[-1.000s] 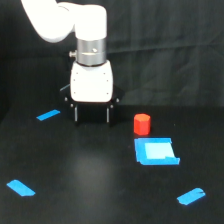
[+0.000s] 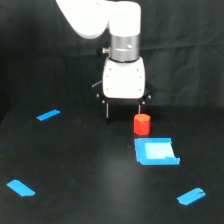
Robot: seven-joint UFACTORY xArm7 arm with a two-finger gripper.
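A small red block (image 2: 142,125) sits on the black table, right of centre. My gripper (image 2: 122,112) hangs pointing down behind and to the left of it, its dark fingers spread apart. Nothing shows between them. The right finger comes close to the block in the image, but I cannot tell whether they touch. Just in front of the block lies a white square with a blue border (image 2: 140,153).
Blue tape strips lie at the back left (image 2: 48,115), front left (image 2: 20,188) and front right (image 2: 191,196). The middle and left of the table (image 2: 80,160) are clear. A dark curtain (image 2: 185,55) hangs behind.
My gripper has moved to the right, nearer the red block, and slightly higher or farther from the camera. It is still open. Block, square and strips have not moved.
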